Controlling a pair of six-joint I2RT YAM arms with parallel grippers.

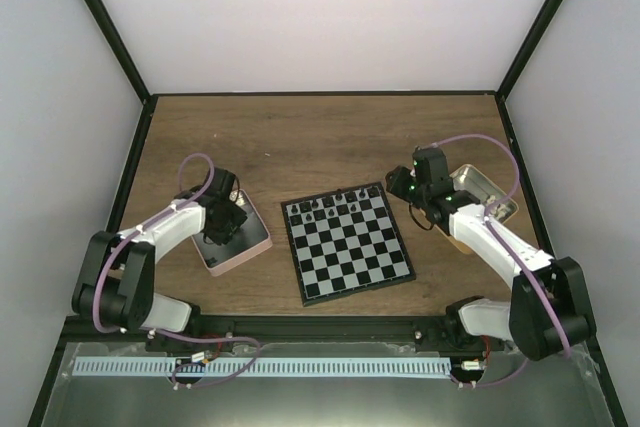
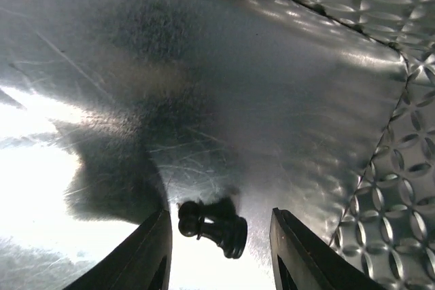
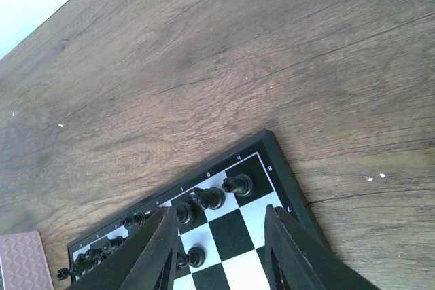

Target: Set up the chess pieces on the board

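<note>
My left gripper hangs open inside the metal-lined bin (image 1: 238, 252) at the left, a dark chess piece (image 2: 212, 229) lying on its side between the fingers, on the bin floor. My right gripper is open above the far right corner of the chessboard (image 1: 348, 245), nothing seen between its fingers. Several dark pieces (image 3: 238, 184) stand along the board's far rows; the near rows are empty in the top view.
A second container (image 1: 480, 187) with light items sits at the right, partly behind the right arm. The wooden table (image 1: 300, 137) is clear behind the board.
</note>
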